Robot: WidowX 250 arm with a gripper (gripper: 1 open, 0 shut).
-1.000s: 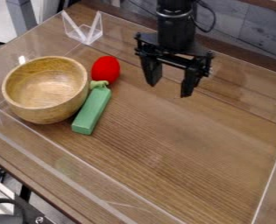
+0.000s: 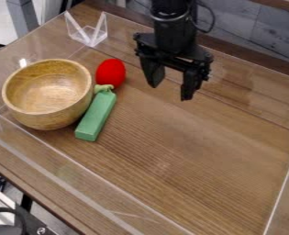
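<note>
My gripper [image 2: 172, 75] hangs from the black arm over the back middle of the wooden table, pointing down with its fingers spread open and nothing visible between them. To its left lie a red oval object [image 2: 110, 72], a green elongated object [image 2: 94, 117] with a small stem-like top, and a large tan bowl [image 2: 49, 116], which looks empty. The gripper is apart from all three.
A small clear plastic rack [image 2: 89, 29] stands at the back left. The middle and right of the table [image 2: 202, 161] are bare. A wooden wall [image 2: 250, 27] runs along the back.
The gripper and arm have shifted slightly to the left, and their angle has changed a little. The objects on the table have not visibly moved.
</note>
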